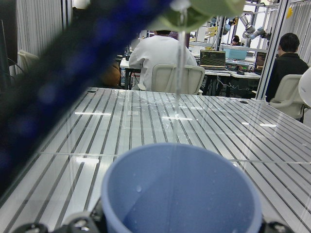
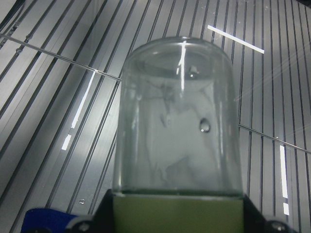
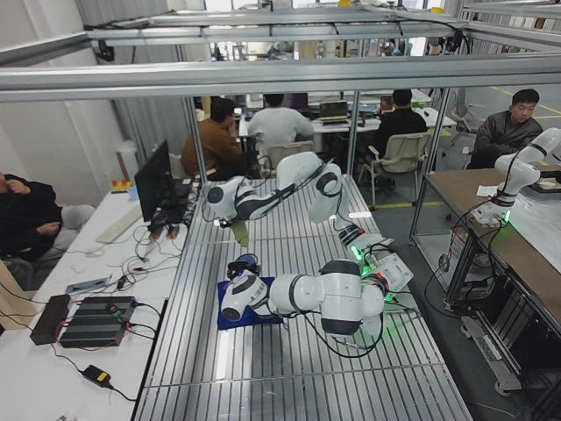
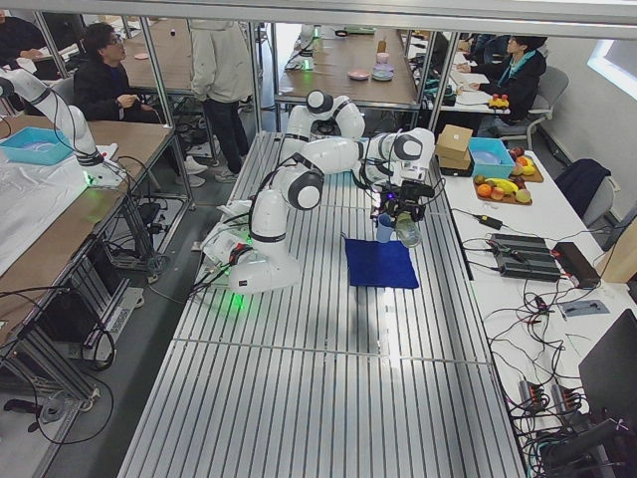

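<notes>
A blue cup (image 1: 180, 194) fills the bottom of the left wrist view, held in my left gripper (image 3: 241, 270) low over a blue cloth (image 4: 381, 264). My right gripper (image 3: 232, 219) is shut on a clear container with a green band (image 2: 177, 126), tipped above the cup; the camera right view shows it beside and over the cup (image 4: 384, 227). A thin stream of liquid falls from green rims at the top of the left wrist view into the cup.
The slatted metal table (image 4: 299, 398) is clear around the cloth. Beside it a white desk holds a blue bin (image 4: 490, 157), cardboard boxes, fruit on boards, electronics and cables. Metal frame posts and seated people are beyond.
</notes>
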